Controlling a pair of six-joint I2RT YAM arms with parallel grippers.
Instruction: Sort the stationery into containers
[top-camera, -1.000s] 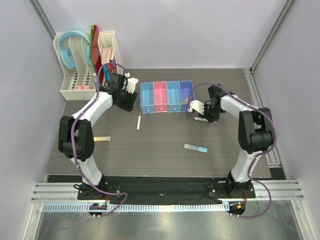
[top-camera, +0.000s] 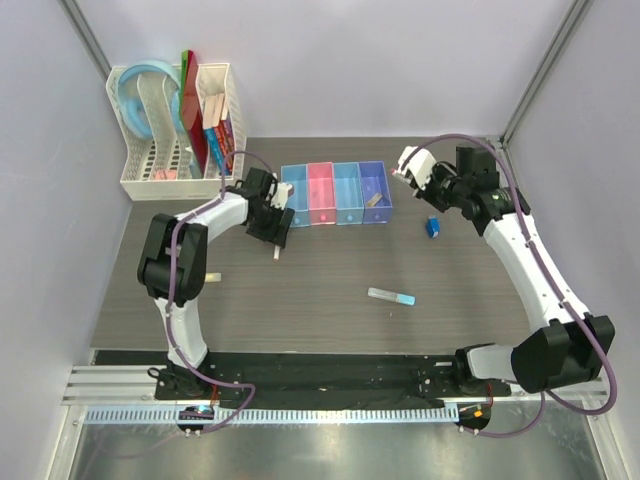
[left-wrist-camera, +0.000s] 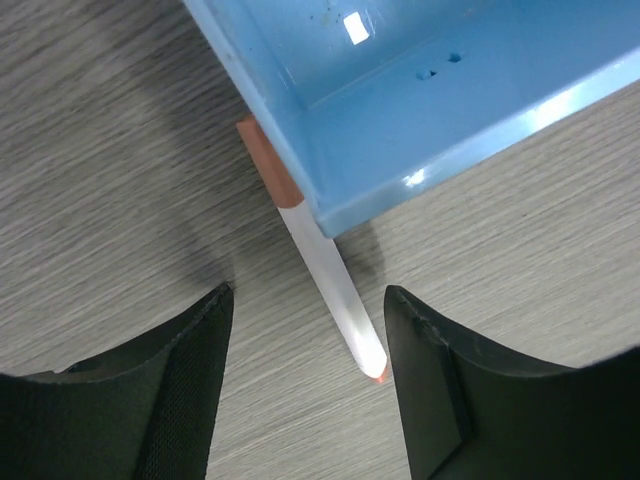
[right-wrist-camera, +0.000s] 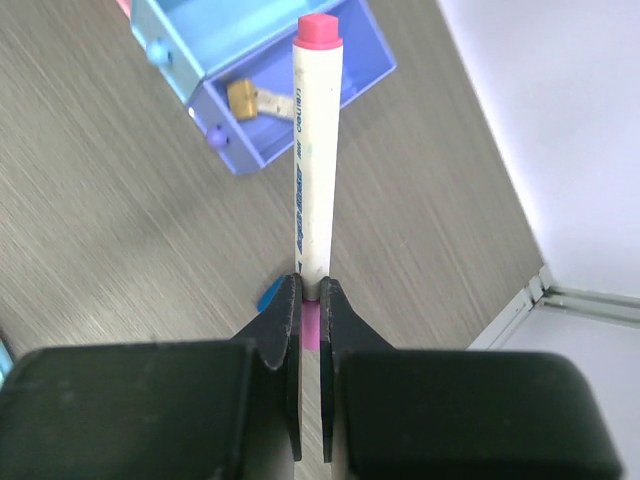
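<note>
My left gripper is open above a white marker (left-wrist-camera: 330, 280) with a reddish cap, lying on the wood beside a blue bin (left-wrist-camera: 450, 110) of the container row (top-camera: 320, 195). My right gripper is raised at the row's right, shut on a white-and-pink marker (right-wrist-camera: 316, 180). In the top view a clear-and-blue item (top-camera: 390, 296) lies at the front right, a small blue object (top-camera: 433, 226) right of the bins and a yellowish stick (top-camera: 213, 277) at the left. The purple bin (right-wrist-camera: 355, 70) holds a pale item and a tan one.
A white rack (top-camera: 150, 170) with books and folders stands at the back left. Walls border both sides. The middle and front of the table (top-camera: 300, 310) are mostly clear.
My left gripper has moved toward the front and right, down to the marker beside the bins. My right gripper has risen from the table with a marker, uncovering the small blue object.
</note>
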